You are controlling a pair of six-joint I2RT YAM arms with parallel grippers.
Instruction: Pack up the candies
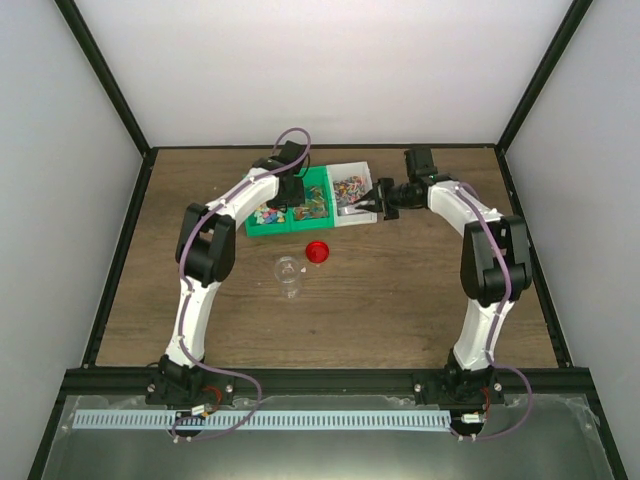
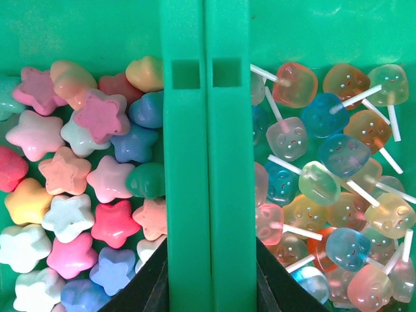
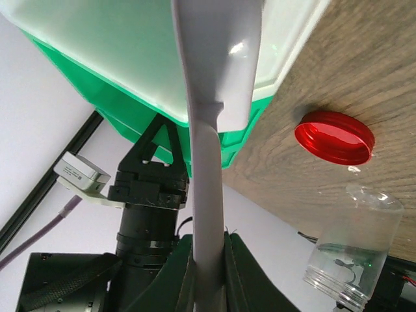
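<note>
In the left wrist view my left gripper is shut on the green divider (image 2: 209, 162) between two compartments of the green box (image 1: 270, 229). Star-shaped candies (image 2: 70, 214) fill the compartment left of it; small lollipop-like candies (image 2: 341, 156) lie on the right. A white box (image 1: 362, 167) with wrapped-looking, colourful candies (image 1: 350, 188) adjoins the green one. My right gripper has the pale scoop's handle (image 3: 207, 214) between its fingers and is part open, still moving. The scoop reaches over the white box's front part; whether it holds candy is not visible.
A red lid (image 1: 317, 251) lies on the table just in front of the green box. Nearby is a clear jar (image 1: 289, 275), its threaded mouth visible in the right wrist view. The front and right of the wooden table (image 1: 390, 310) are clear.
</note>
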